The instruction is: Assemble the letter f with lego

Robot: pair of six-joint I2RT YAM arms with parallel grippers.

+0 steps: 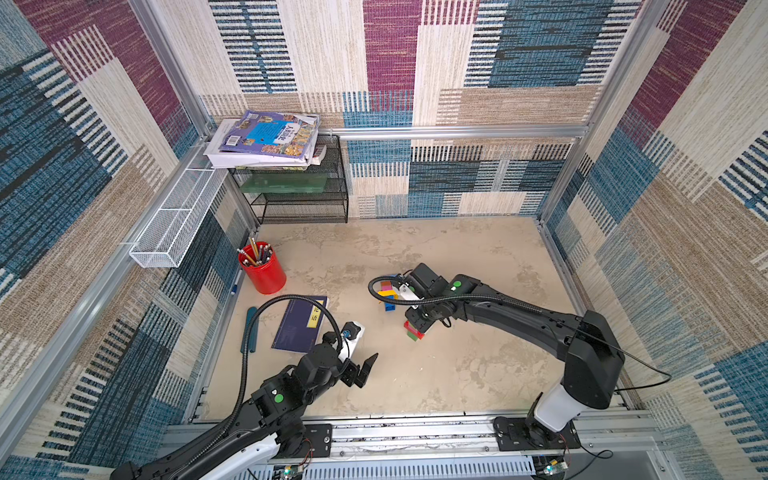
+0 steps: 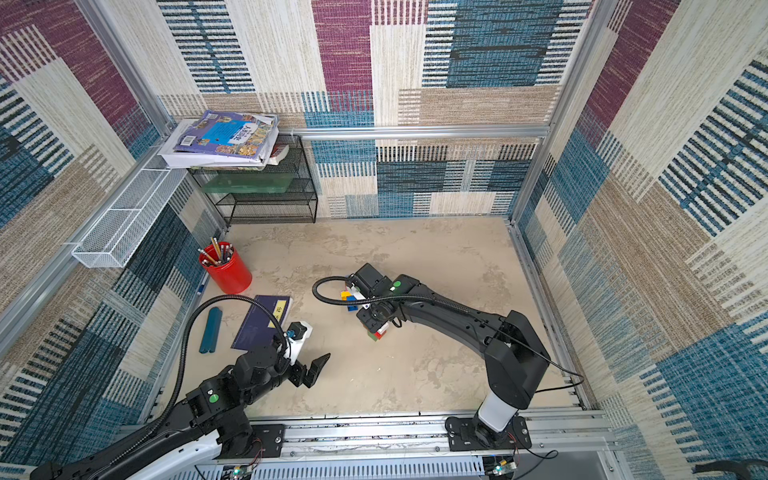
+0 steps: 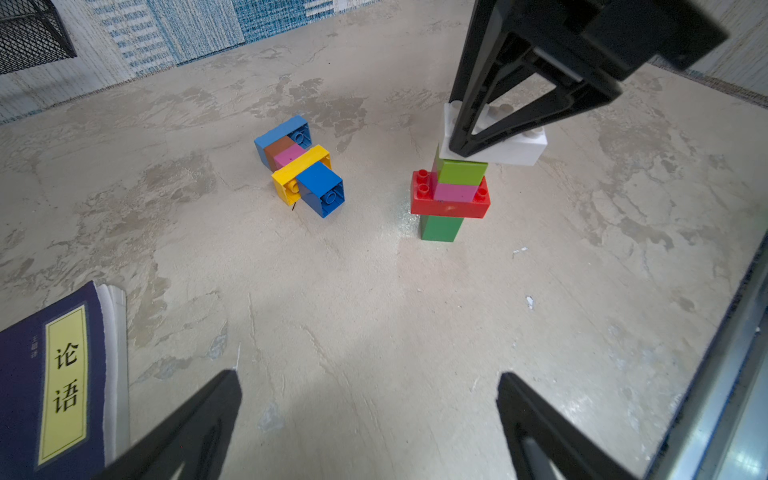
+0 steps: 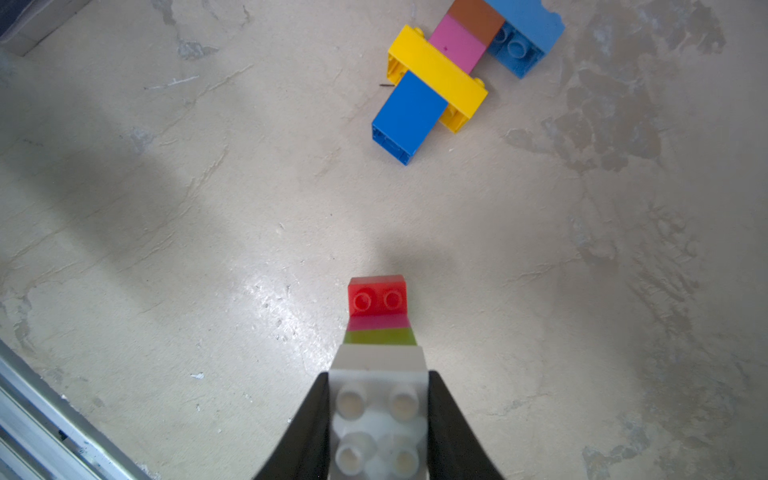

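In the left wrist view an upright stack has a green brick (image 3: 440, 228) at the bottom, a red brick (image 3: 449, 206), pink, lime (image 3: 461, 173) and a white brick (image 3: 508, 148) on top. My right gripper is shut on the white brick. A flat group of joined bricks, blue (image 4: 409, 118), yellow (image 4: 438, 68), pink, brown and blue, lies beside the stack. My left gripper (image 1: 360, 369) stands open and empty over the table, short of the stack, its fingertips blurred at the bottom of its wrist view.
A dark blue book (image 1: 296, 324), a teal case (image 2: 209, 329) and a red pen cup (image 1: 264, 273) sit at the left. A wire shelf (image 1: 296, 212) stands at the back. Table space on the right is clear.
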